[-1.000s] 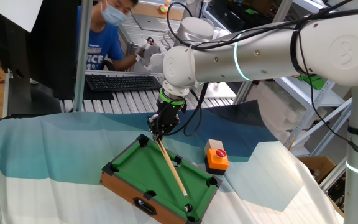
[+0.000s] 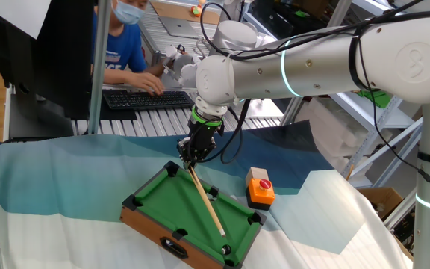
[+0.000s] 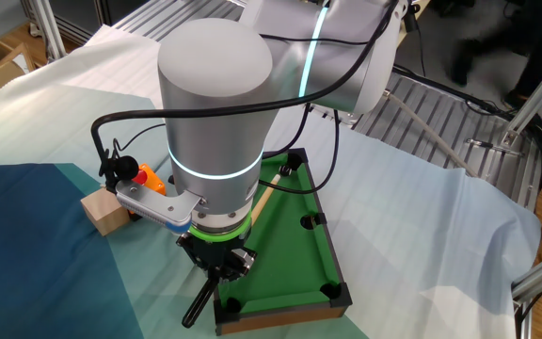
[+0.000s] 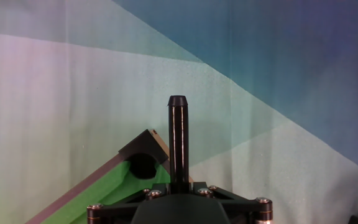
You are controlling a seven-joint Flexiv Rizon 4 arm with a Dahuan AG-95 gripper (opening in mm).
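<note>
A small pool table (image 2: pixel 155 196) with a green bed and wooden sides lies on the cloth-covered surface. My gripper (image 2: pixel 189 158) is at its far corner, shut on a cue stick. The pale shaft of the cue (image 2: pixel 207 202) slants across the green bed, its tip over the near half. In the wrist view the cue's black butt (image 4: pixel 178 140) juts out from between the fingers, plainly in view above the gripper body. Close to the near corner pocket, a little beyond the tip, sits a small dark ball with a white patch (image 2: pixel 226 249).
An orange box with a red button (image 2: pixel 266 184) stands right of the pool table, with a wooden block (image 2: pixel 257 173) behind it. A person sits at a keyboard (image 2: pixel 146 99) beyond the cloth. Bare cloth lies left of the pool table.
My arm, the cue and the pool table look unmoved. Behind the cloth, the person has leaned and brought a hand onto the keyboard.
</note>
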